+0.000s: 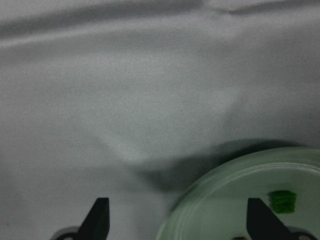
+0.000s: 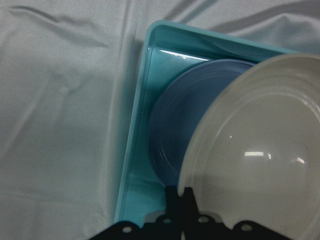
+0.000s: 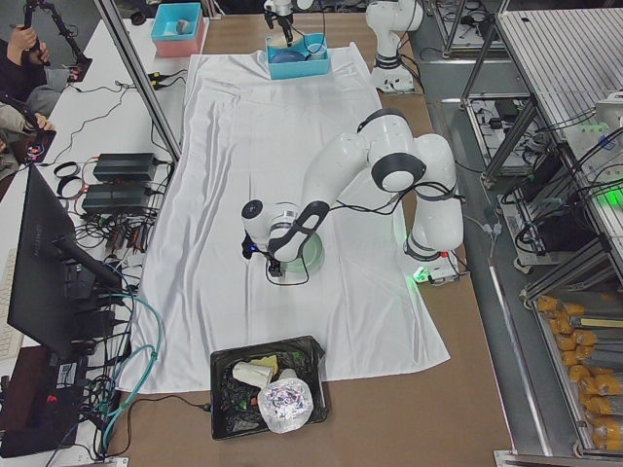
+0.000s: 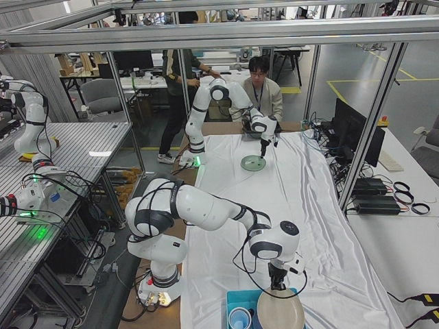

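A green plate (image 4: 253,164) lies on the white cloth, with a small green piece (image 1: 283,201) on it. My left gripper is open low over its edge, the rim seen between the fingers. My right gripper is shut on the rim of a cream plate (image 2: 255,140), which is over a blue plate (image 2: 175,120) in a turquoise bin (image 2: 131,150). In the camera right view a cup (image 4: 239,319) also sits in that bin.
A black lined tray (image 3: 229,409) with wrappers and a foil item stands at the near edge. The middle of the cloth is clear. A monitor (image 3: 44,272) and cables border the cloth.
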